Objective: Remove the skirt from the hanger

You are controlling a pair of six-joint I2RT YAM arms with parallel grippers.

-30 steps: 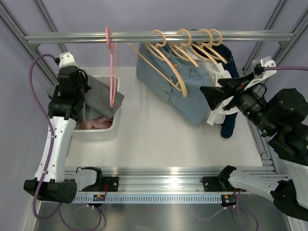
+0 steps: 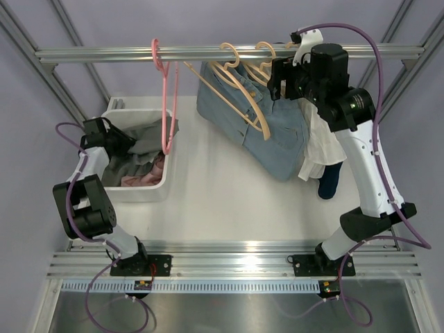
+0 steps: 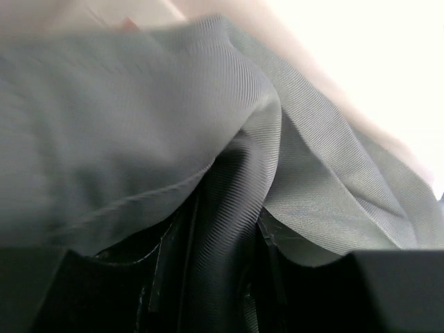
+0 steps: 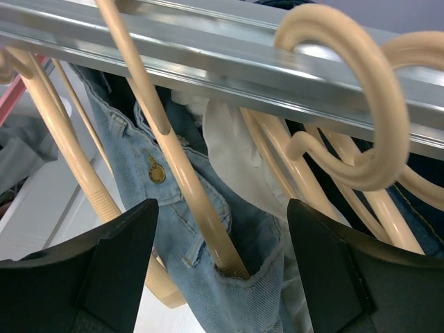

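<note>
A dark grey garment (image 2: 139,156) lies in the white bin (image 2: 139,194) at the left; my left gripper (image 2: 118,142) is down in it, fingers partly apart with folds of the grey fabric (image 3: 132,111) around and between them. My right gripper (image 2: 277,87) is open at the rail, nothing clearly between its fingers. In the right wrist view a wooden hanger (image 4: 187,180) and denim (image 4: 152,187) are in front of it. A denim skirt (image 2: 257,139) hangs from wooden hangers (image 2: 253,104).
A white garment (image 2: 319,146) and navy one (image 2: 328,184) hang at the right. A pink hanger (image 2: 164,118) hangs above the bin. Steel rail (image 2: 111,55) spans the top. The middle board is clear below the clothes.
My left gripper has lowered into the bin with the grey fabric settling there. My right arm has moved up and left, from the right edge to the hangers on the rail.
</note>
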